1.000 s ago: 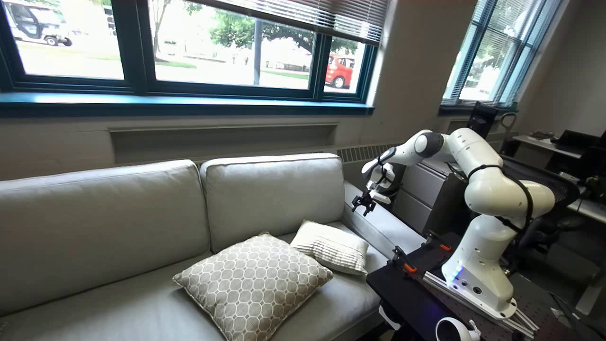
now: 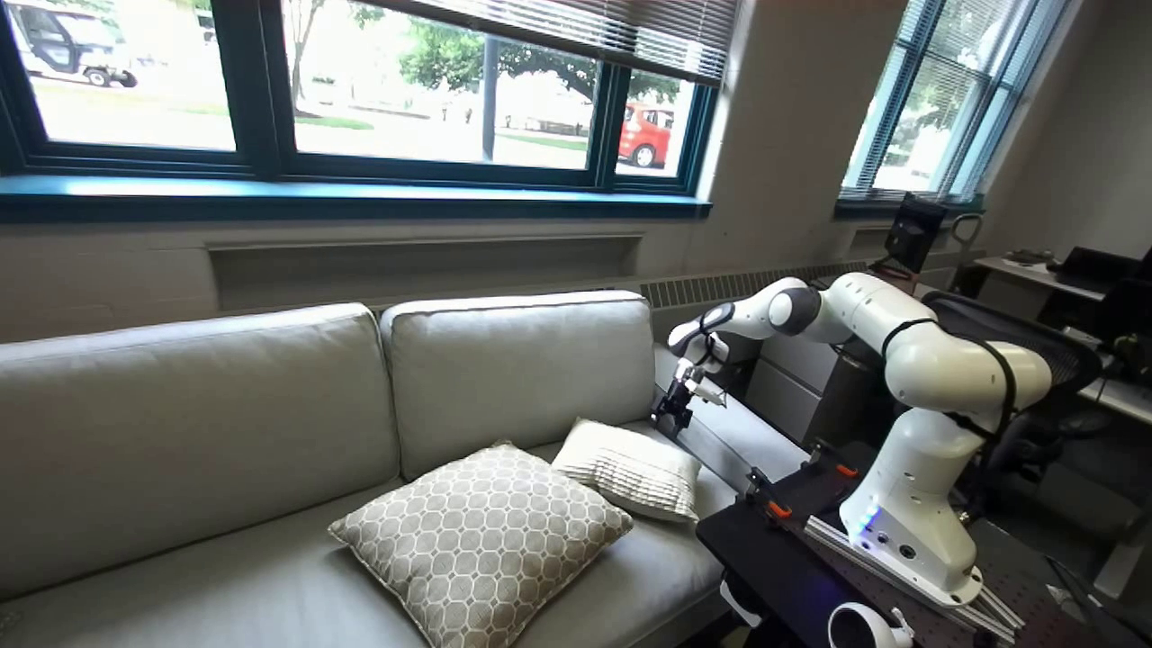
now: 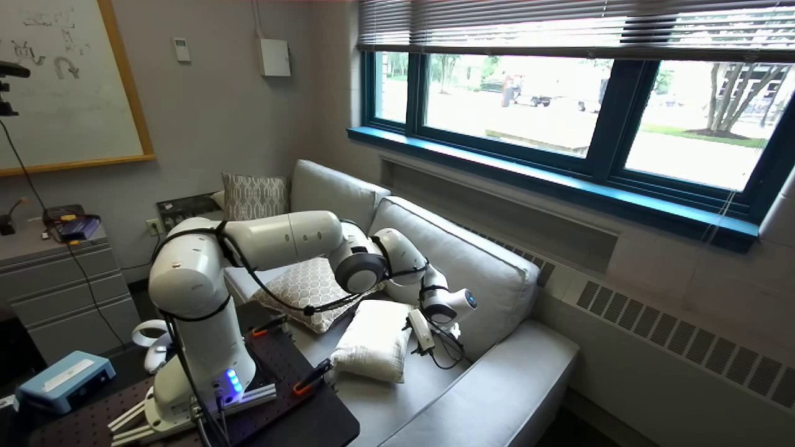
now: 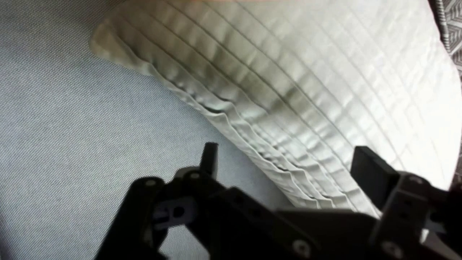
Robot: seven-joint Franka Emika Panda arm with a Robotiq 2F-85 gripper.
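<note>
A small white pleated pillow (image 2: pixel 629 466) lies on the sofa seat close to the armrest; it is seen again in the second exterior view as a white pillow (image 3: pixel 374 340). My gripper (image 2: pixel 671 419) hangs just above and beyond its armrest side. The wrist view has the gripper open, with the near edge of the pleated pillow (image 4: pixel 277 99) running between and below its spread fingers. One fingertip (image 4: pixel 210 156) shows over the grey seat, the other over the pillow. Whether either finger touches the fabric I cannot tell.
A larger patterned pillow (image 2: pixel 486 540) rests left of the white one. The sofa backrest (image 2: pixel 529 367) stands behind, and the armrest (image 3: pixel 492 395) lies beside my gripper. Open seat stretches to the far left. Orange-marked clamps (image 2: pixel 769 500) sit on the table edge.
My arm has reached lower and a little to the left, bringing the gripper down from above the armrest toward the white pillow. Both pillows have stayed in place.
</note>
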